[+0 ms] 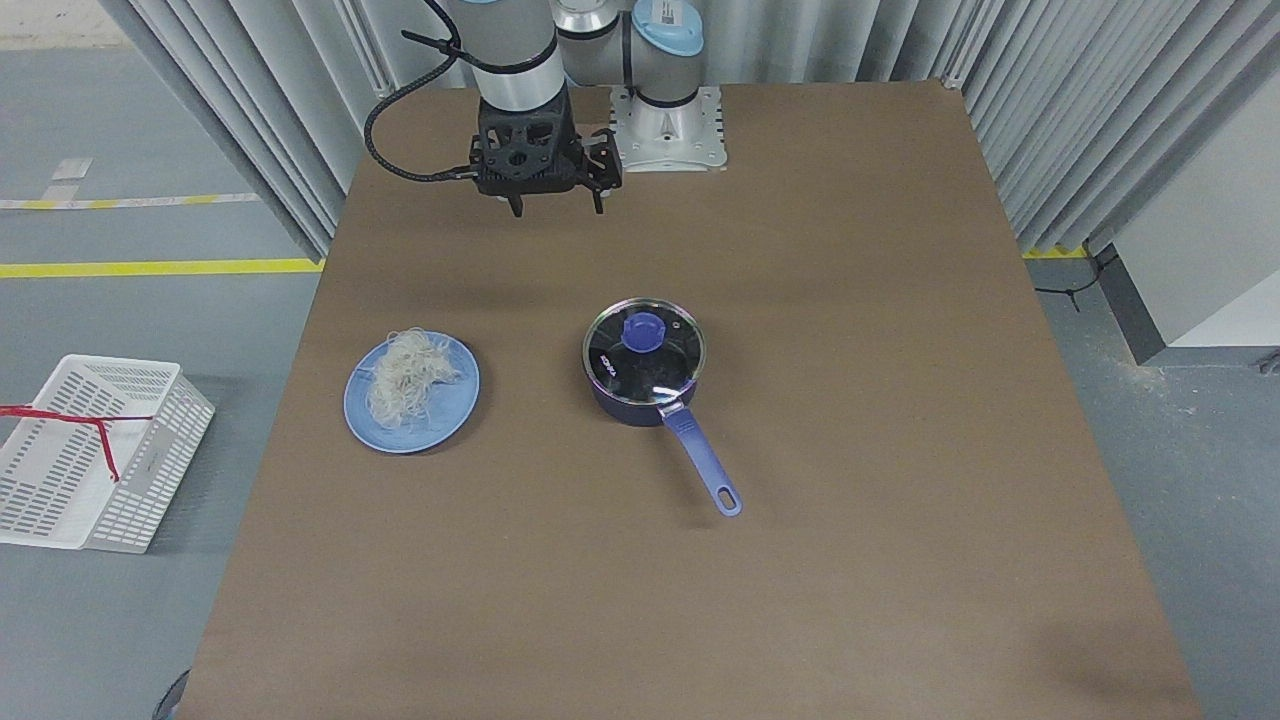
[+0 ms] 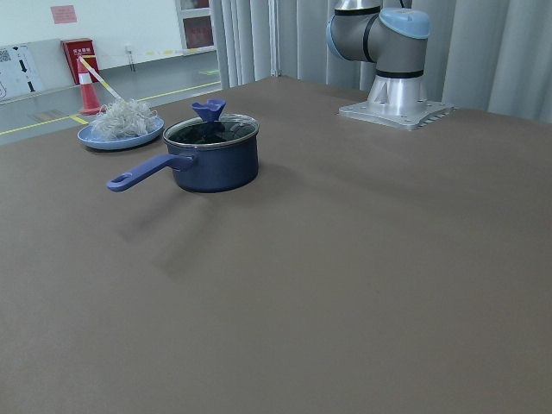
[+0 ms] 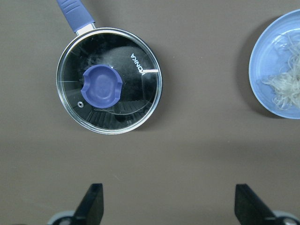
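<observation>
A blue saucepan [image 1: 624, 360] with a glass lid and blue knob [image 3: 101, 86] stands mid-table, its handle [image 1: 702, 456] pointing toward the front right in the front view. Left of it is a light blue plate [image 1: 444, 420] holding white noodle-like strands [image 1: 405, 372]. My gripper [image 1: 558, 208] hangs high over the back of the table, behind both things in the front view. In the wrist view its two fingers stand wide apart at the bottom, with nothing between them.
The brown table [image 1: 900, 480] is otherwise clear, with broad free room right of the pan and at the front. The robot's base plate [image 1: 708, 144] is at the back edge. A white plastic basket [image 1: 132, 504] sits on the floor off the table's left side.
</observation>
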